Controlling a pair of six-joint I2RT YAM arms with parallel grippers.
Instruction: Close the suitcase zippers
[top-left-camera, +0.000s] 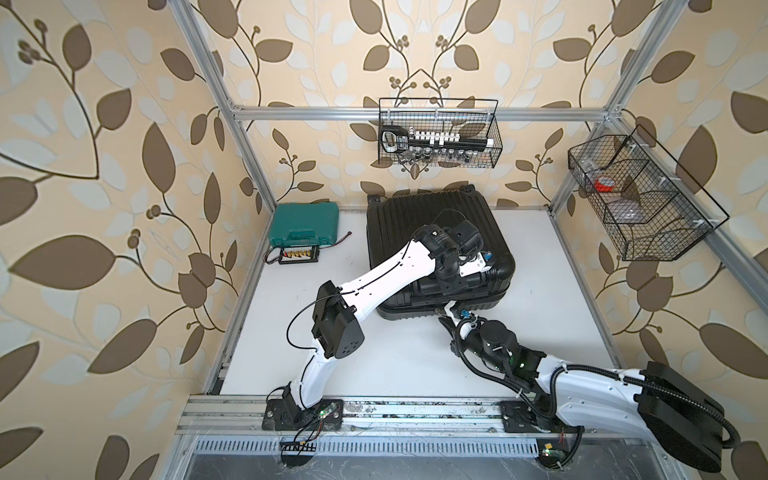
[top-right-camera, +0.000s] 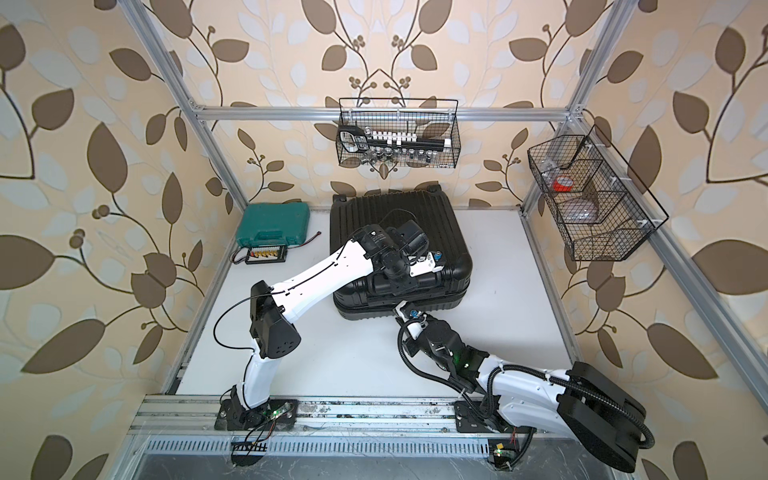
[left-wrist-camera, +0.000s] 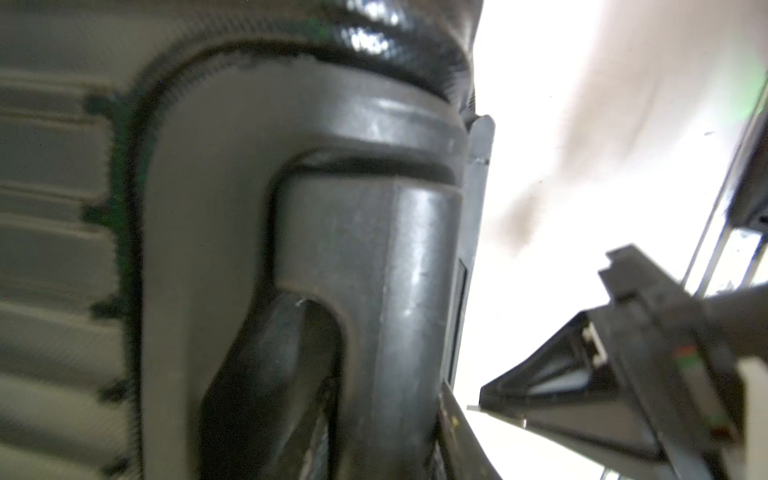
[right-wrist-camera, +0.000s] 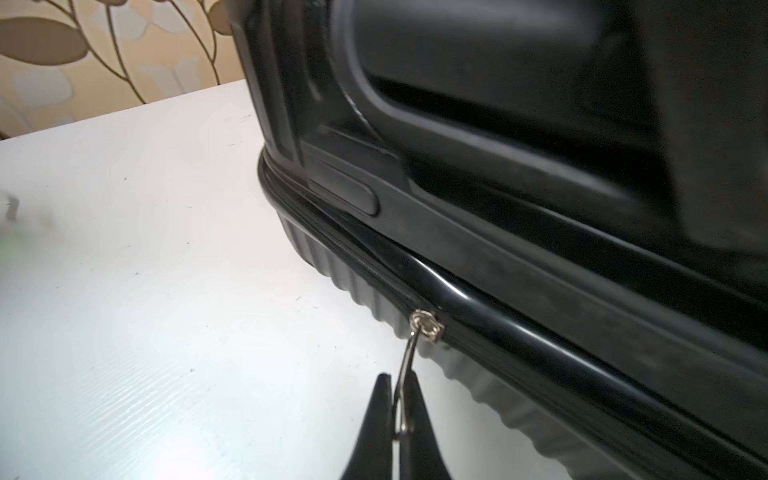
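Note:
The black suitcase (top-left-camera: 424, 209) lies flat on the white table, turned at a slight angle. My left gripper is shut around the suitcase's handle (left-wrist-camera: 400, 256), one finger on either side of the grip. At the front side, my right gripper is shut on a thin metal zipper pull (right-wrist-camera: 406, 360). That pull hangs from the slider (right-wrist-camera: 426, 325), which sits on the zipper track (right-wrist-camera: 352, 254) running around the case's lower edge. Both top views show the left arm covering part of the case's front and the right gripper (top-right-camera: 401, 312) close against it.
A green case (top-left-camera: 304, 224) and a small box of bits (top-left-camera: 298, 254) stand at the table's left. Wire baskets (top-left-camera: 440, 132) hang on the back and right. Table space is free right of the suitcase and in front of it.

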